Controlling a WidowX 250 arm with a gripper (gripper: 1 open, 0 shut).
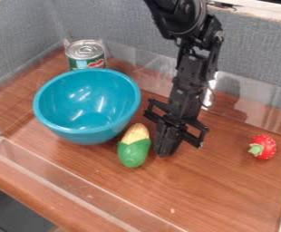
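Observation:
My gripper (164, 148) is low over the wooden tray, its fingers shut with nothing visible between them. Just left of the fingertips lies a green and tan toy vegetable (134, 150). A turquoise bowl (86, 105) sits left of the gripper, behind the toy. A red strawberry (263, 147) lies to the right, apart from the gripper.
A tin can (85, 56) stands at the back left, behind the bowl. Grey padded walls (22, 50) and clear rims bound the tray. The front right of the wooden floor is clear.

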